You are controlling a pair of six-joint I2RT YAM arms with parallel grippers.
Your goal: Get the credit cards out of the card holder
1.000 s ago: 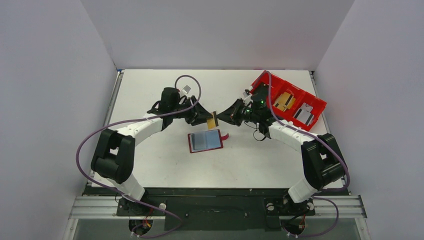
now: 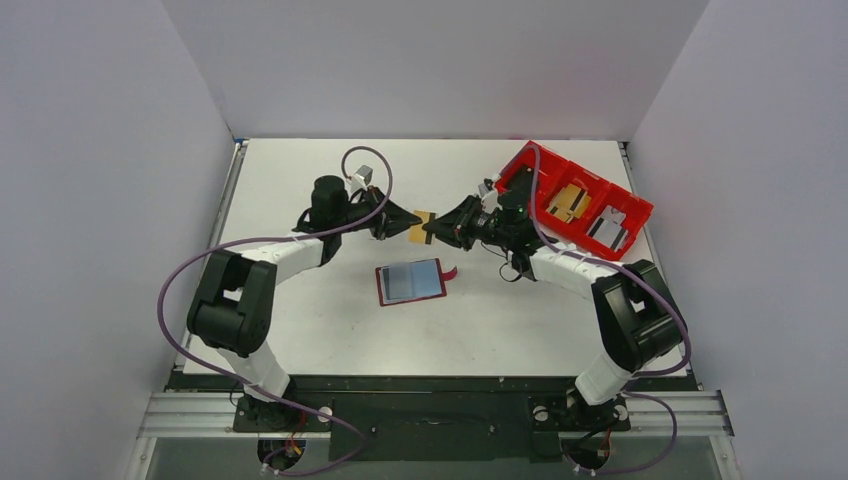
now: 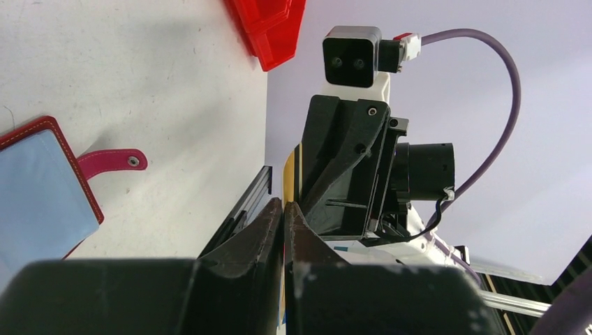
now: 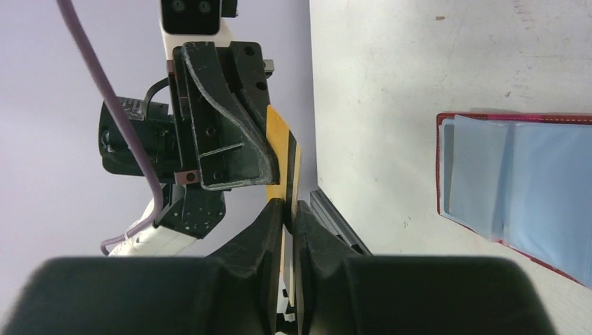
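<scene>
A yellow card (image 2: 420, 236) with a black stripe is held up between the two grippers, above and behind the card holder. My left gripper (image 2: 413, 222) is shut on the card's left part; in the left wrist view the card (image 3: 290, 174) shows edge-on beyond the fingertips. From the other side, my right gripper (image 2: 432, 230) has its fingers around the card (image 4: 281, 150); whether they grip it cannot be told. The red-edged card holder (image 2: 411, 282) lies open on the table, with pale clear sleeves (image 4: 551, 185) and a strap (image 3: 115, 162) with a snap.
A red tray (image 2: 645, 207) with compartments stands at the back right; yellow cards (image 2: 569, 203) and grey cards (image 2: 608, 230) lie in two of them. The table's front and left areas are clear. Both arms' cables arch above the grippers.
My left gripper has moved slightly up and toward the back with the card. The right gripper has shifted left, over the card's striped side.
</scene>
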